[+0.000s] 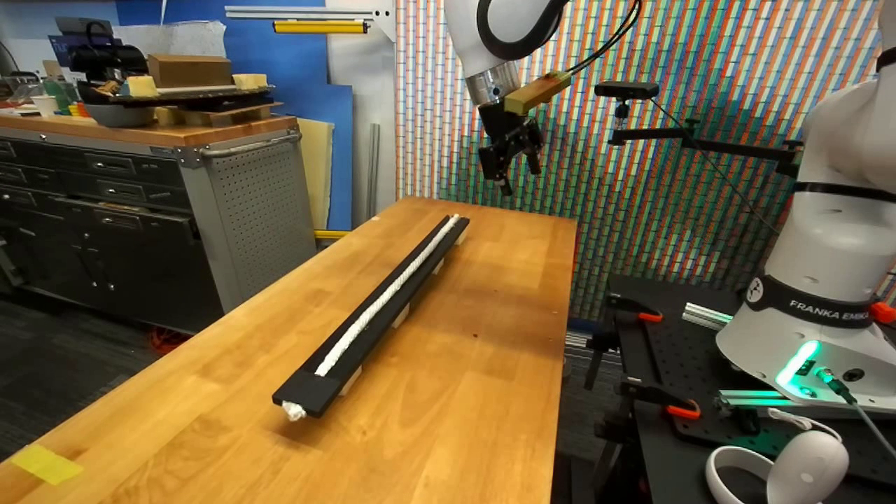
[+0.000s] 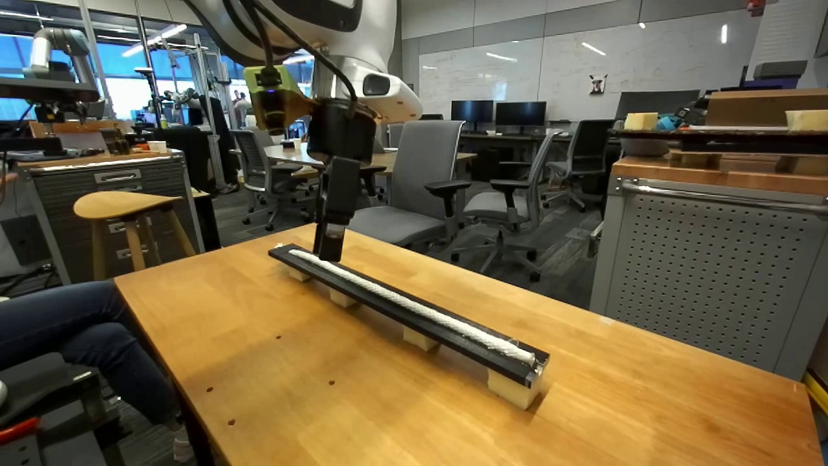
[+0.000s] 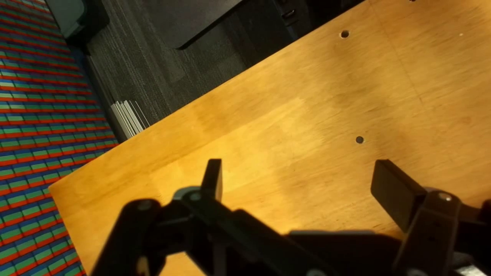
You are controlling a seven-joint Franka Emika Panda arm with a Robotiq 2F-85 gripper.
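A white rope (image 1: 382, 304) lies lengthwise along a long black board (image 1: 309, 390) on the wooden table. In exterior view 1 a short frayed end of rope pokes out at the board's near end. The second exterior view shows the same rope (image 2: 419, 308) running nearly the full length of the board (image 2: 435, 330). My gripper (image 1: 519, 172) hangs in the air above the table's far end, clear of the rope. Seen from the wrist, the gripper is open, its fingers wide apart with only bare table below.
Small wooden blocks (image 2: 510, 389) prop the board above the table (image 2: 287, 404). Bare tabletop stretches to either side of it. A ribbed, multicoloured wall (image 1: 504, 159) stands behind the table's far end. A camera on a bracket (image 1: 626, 89) juts out between the arm and its base.
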